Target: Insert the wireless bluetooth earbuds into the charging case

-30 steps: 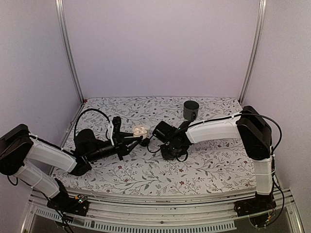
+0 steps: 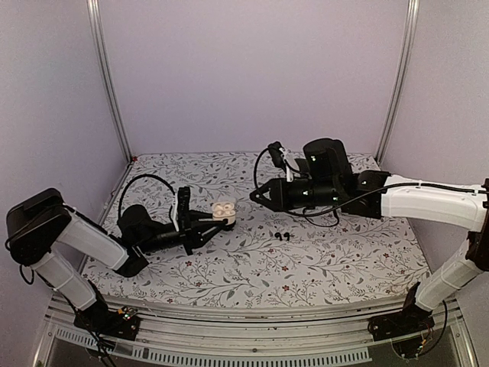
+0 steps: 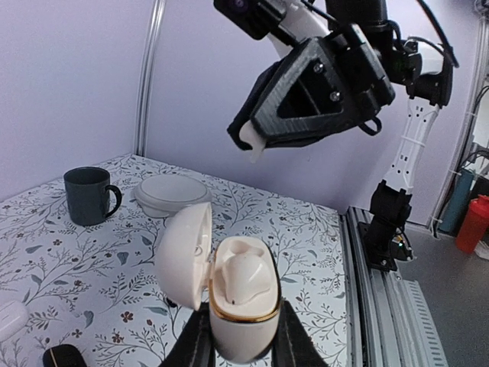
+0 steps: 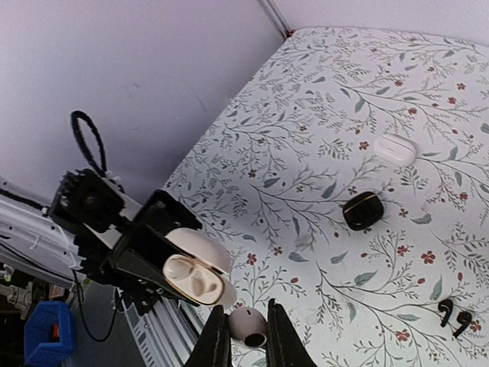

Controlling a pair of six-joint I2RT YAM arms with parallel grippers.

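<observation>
The white charging case (image 3: 243, 294), lid open, is held by my left gripper (image 2: 218, 222), shut on it above the table at centre left. My right gripper (image 2: 260, 195) is raised to the right of and above the case, shut on a white earbud (image 4: 247, 326), which sits between the fingertips at the bottom of the right wrist view and shows under the gripper in the left wrist view.
The table (image 4: 306, 115) holds a black box (image 4: 363, 210), a white box (image 4: 394, 150), small black pieces (image 2: 283, 235), a dark mug (image 3: 88, 196) and a white round container (image 3: 172, 191). The front centre is mostly clear.
My right gripper has risen from low over the table, the earbud in it, and its arm has swung up. The left arm and case have moved only slightly.
</observation>
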